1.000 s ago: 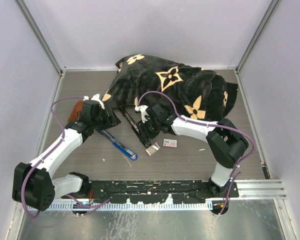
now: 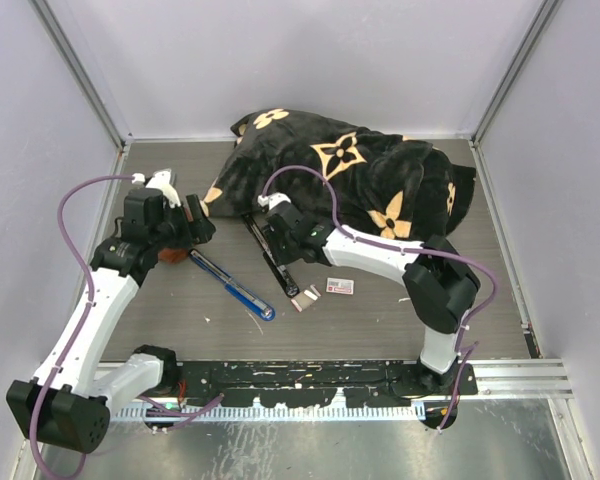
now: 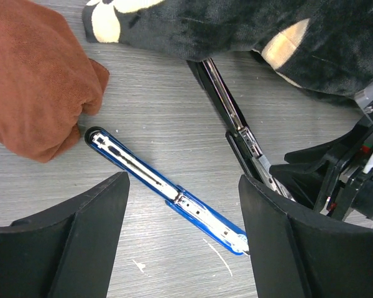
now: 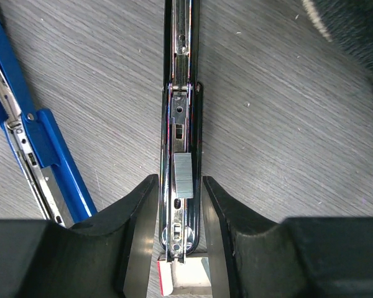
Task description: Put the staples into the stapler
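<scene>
The black stapler (image 4: 180, 112) lies unfolded on the table, its metal channel facing up. A short grey staple strip (image 4: 183, 176) rests along that channel, slightly to its right side; how deep it sits I cannot tell. On either side of the strip stand the fingers of my right gripper, part open and apart from it. A second, blue stapler (image 3: 168, 188), also unfolded, lies to the left. My left gripper (image 2: 200, 220) hovers near the blue stapler's far end, open and empty. In the top view my right gripper partly covers the black stapler.
An open staple tray (image 2: 305, 298) lies at the black stapler's near end, with a white staple box (image 2: 340, 286) to its right. The dark patterned blanket (image 2: 320, 170) covers the far end. A brown cloth (image 3: 40, 81) lies at left. The right-hand table is clear.
My left gripper has moved left, away from the black stapler. The right gripper has shifted slightly away from the stapler's near end, toward the blanket.
</scene>
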